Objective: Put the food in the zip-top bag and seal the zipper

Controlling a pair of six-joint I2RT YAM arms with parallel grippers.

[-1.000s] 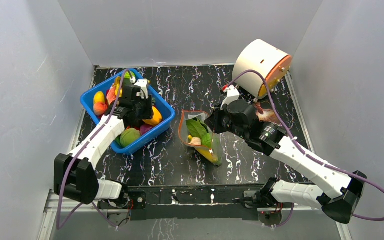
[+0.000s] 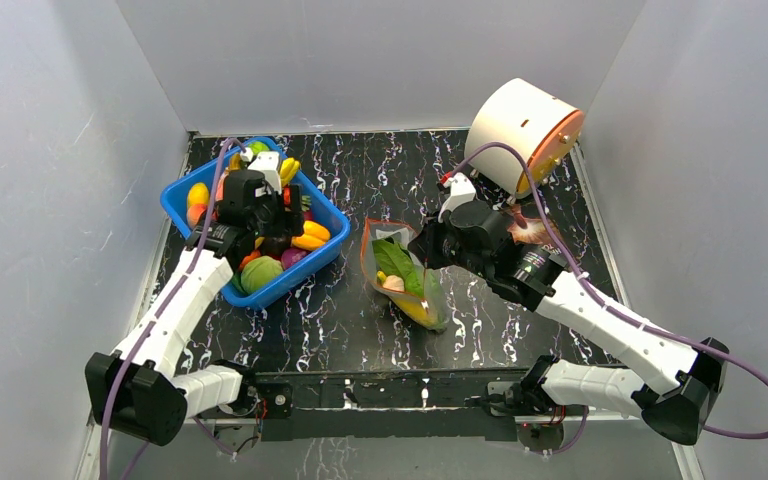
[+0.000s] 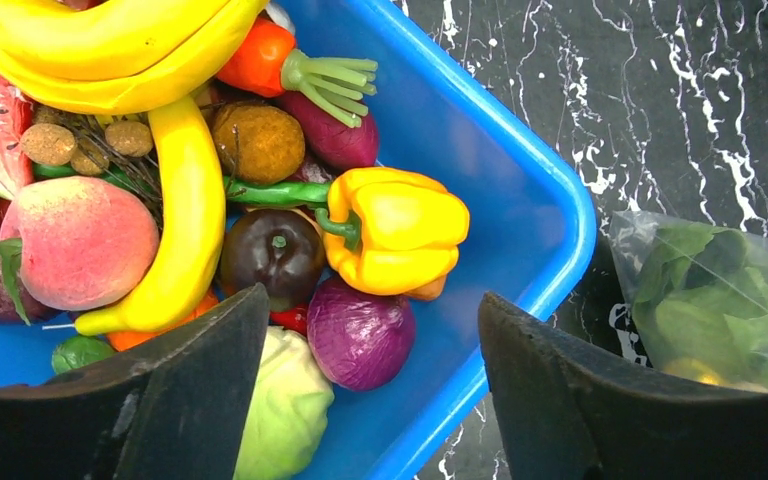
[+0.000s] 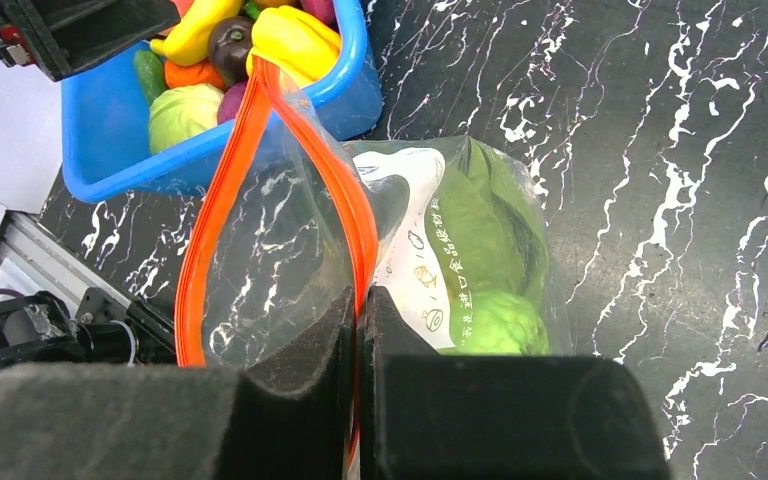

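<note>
The zip top bag (image 2: 400, 290) stands on the dark table, its orange-edged mouth open, with leafy greens and other food inside. My right gripper is shut on the bag's zipper rim, which runs between its fingers. My left gripper is open above the blue bin (image 2: 273, 290), its fingers empty. Below it lie a yellow pepper (image 3: 405, 225), a red onion (image 3: 360, 330), bananas (image 3: 185, 190), a peach (image 3: 80, 240) and cabbage (image 3: 280, 420).
A white cylinder (image 2: 510, 130) with an orange end sits at the back right. Bare marble-patterned table (image 2: 330, 340) lies around the bag. Grey walls enclose the sides and back.
My left arm has drawn back a little toward the left and its fingers have spread above the bin. The right arm and the bag are almost unchanged.
</note>
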